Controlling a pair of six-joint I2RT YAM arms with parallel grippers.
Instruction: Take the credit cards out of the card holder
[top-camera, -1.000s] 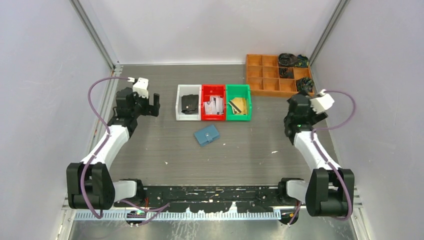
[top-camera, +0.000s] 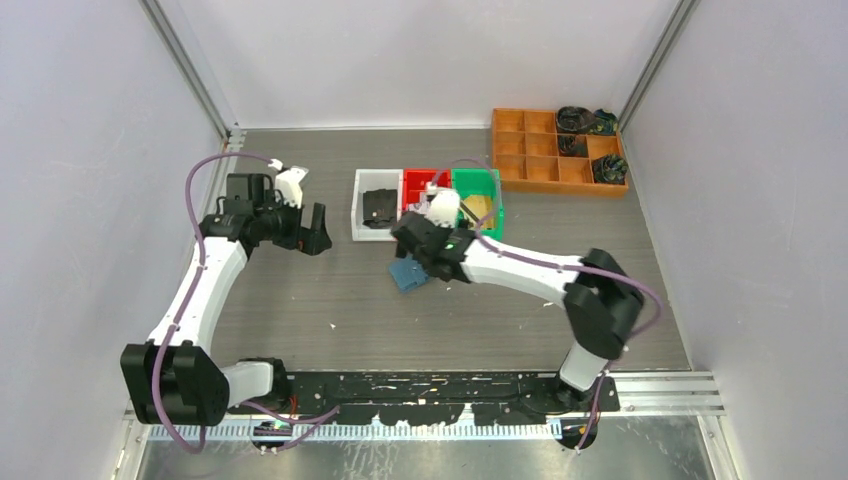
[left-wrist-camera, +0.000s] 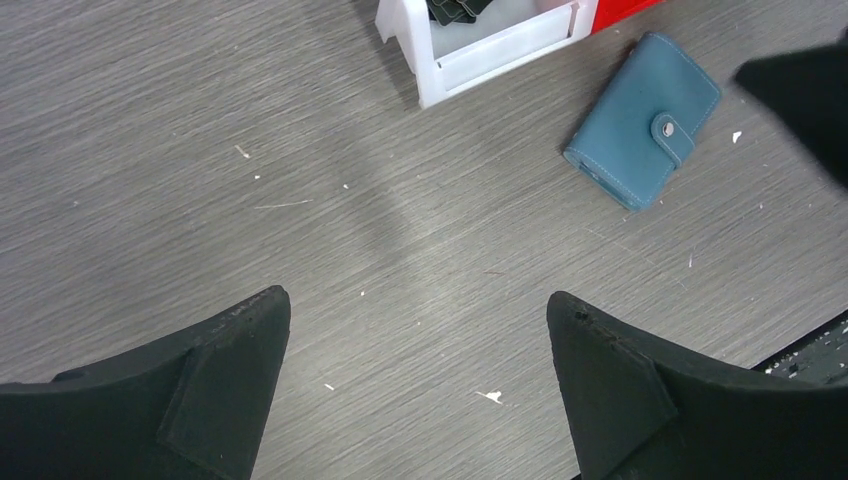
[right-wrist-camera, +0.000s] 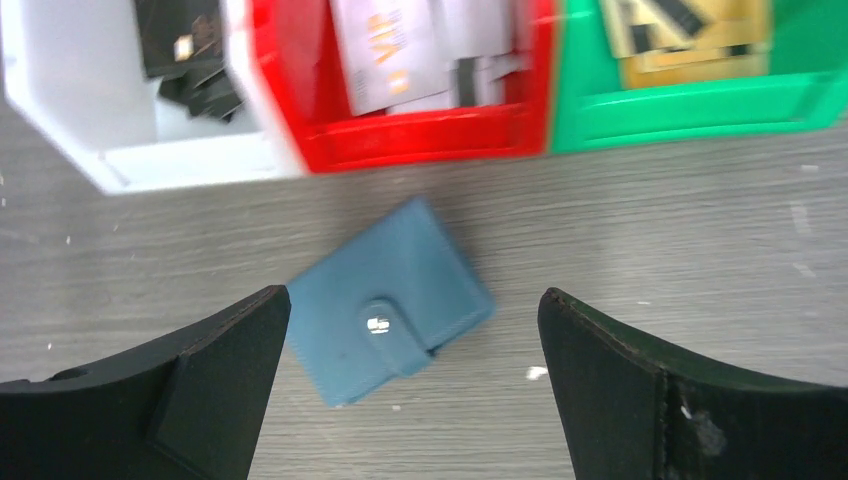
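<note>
On the table in front of the bins lies a blue card holder (top-camera: 407, 275), closed, its snap strap (right-wrist-camera: 378, 326) fastened. No cards show from it. My right gripper is open above the holder, which sits between and beyond its fingers without touching, as far as I can tell. Well to the left, my left gripper stands open with bare table below it; the same holder (left-wrist-camera: 645, 120) lies to the upper right in that view. From above, the right arm partly covers the holder.
Behind the holder stand a white bin (top-camera: 358, 215) with dark items, a red bin (right-wrist-camera: 430, 140) with cards and a green bin (right-wrist-camera: 690, 110) with yellowish cards. An orange compartment tray (top-camera: 540, 187) holds black cables at the back right. The front table is otherwise clear.
My right arm has swung left from the right side to above the card holder. The left gripper has shifted slightly right and toward the front. The holder has not moved.
</note>
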